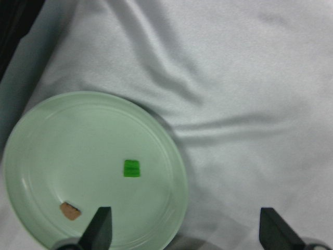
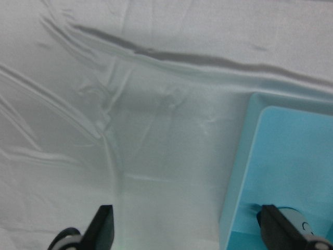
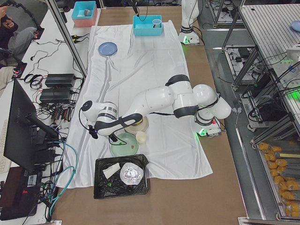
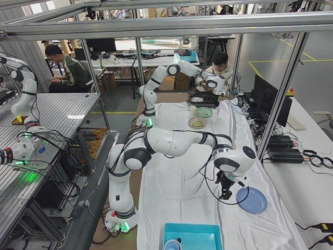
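My left gripper stands open, nothing between its fingers, over the white cloth and the edge of a green plate (image 1: pixel 93 130) holding a green piece (image 1: pixel 131 167) and a brown piece (image 1: pixel 69 211). My right gripper is also open and empty, above the cloth beside a turquoise tray (image 2: pixel 281 146) holding a cup (image 4: pixel 170 245). A blue plate (image 4: pixel 252 200) lies near it. A beige plate (image 4: pixel 197 122) with a yellowish item lies by the green one.
A black tray (image 3: pixel 112 187) with a foil-covered round item (image 3: pixel 131 173) is at the near end. The middle of the cloth (image 3: pixel 136 61) is clear.
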